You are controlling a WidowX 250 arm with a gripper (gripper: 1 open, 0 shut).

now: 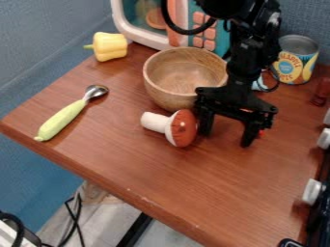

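My black gripper (227, 125) is low over the table, right of a toy mushroom (182, 128) with red cap and white stem lying on its side, close to or touching it. Whether the fingers hold anything is unclear; a small red object shows partly behind them. A wooden bowl (173, 68) sits just behind the mushroom and gripper. A scoop with pale green handle (58, 121) lies at the left.
A yellow pepper (108, 45) sits at the back left, beside a toy microwave (145, 21). A can (295, 62) stands at the back right. A black stove-like object (317, 212) lines the right edge. The front left tabletop is clear.
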